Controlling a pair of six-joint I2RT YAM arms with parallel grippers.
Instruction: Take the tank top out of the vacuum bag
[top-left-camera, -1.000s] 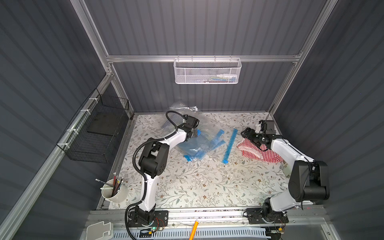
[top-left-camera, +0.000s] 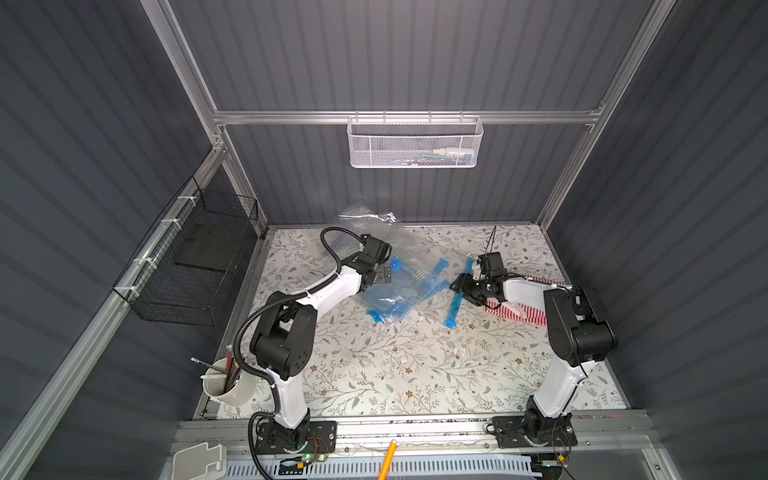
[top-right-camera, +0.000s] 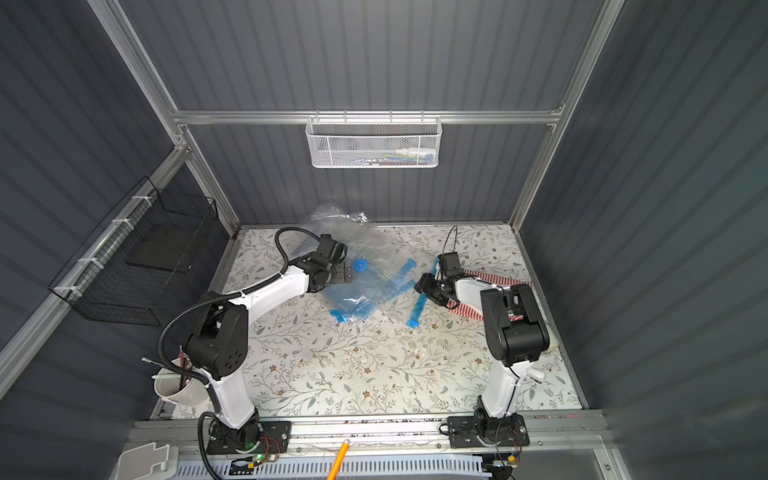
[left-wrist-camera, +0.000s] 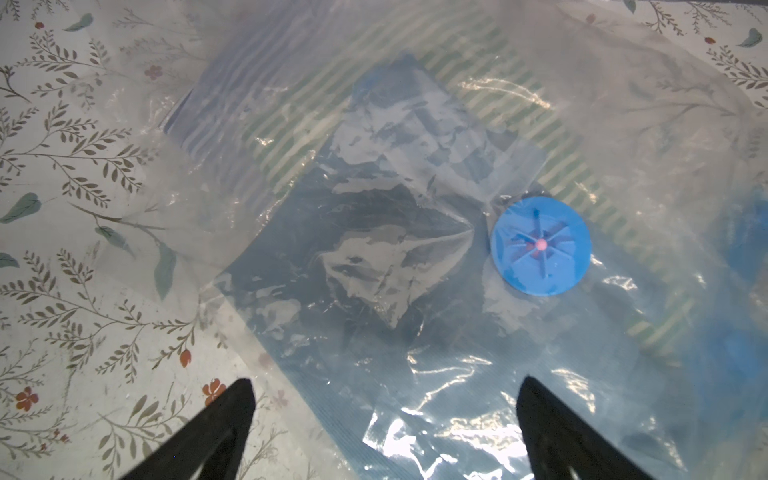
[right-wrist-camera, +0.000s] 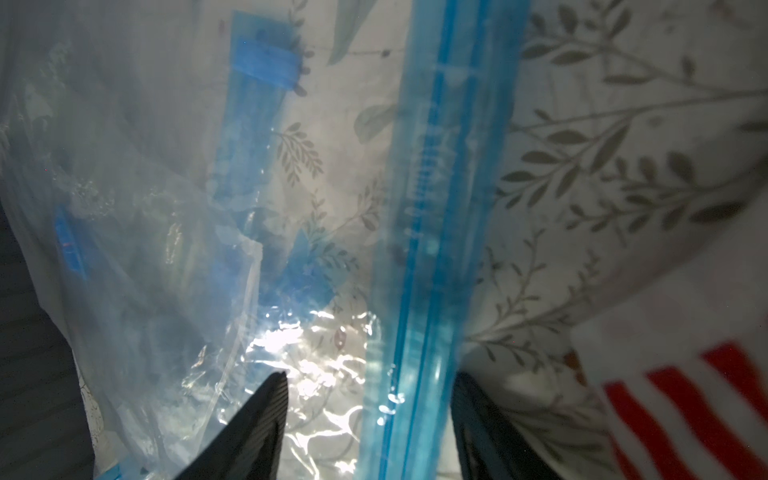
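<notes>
The clear vacuum bag (top-left-camera: 412, 292) lies across the back middle of the table, with a round blue valve (left-wrist-camera: 541, 245) on it. Through the plastic show folded striped fabrics, green and dark blue (left-wrist-camera: 280, 144). Its blue zip strip (right-wrist-camera: 432, 232) runs along the right end. My left gripper hovers over the bag's left part, open and empty. At the zip strip, my right gripper has its fingers apart, one on each side of the strip. Whether they touch it is unclear. Which garment is the tank top I cannot tell.
A red-and-white striped cloth (top-left-camera: 520, 312) lies on the right, beneath my right arm. A cup of pens (top-left-camera: 229, 382) stands front left. The table's front middle is clear. A black wire basket (top-left-camera: 196, 256) hangs at left, a white one (top-left-camera: 416, 144) at the back.
My right gripper has moved left from above the red-striped cloth to the zip strip. The left arm has shifted slightly left. The bag lies as before.
</notes>
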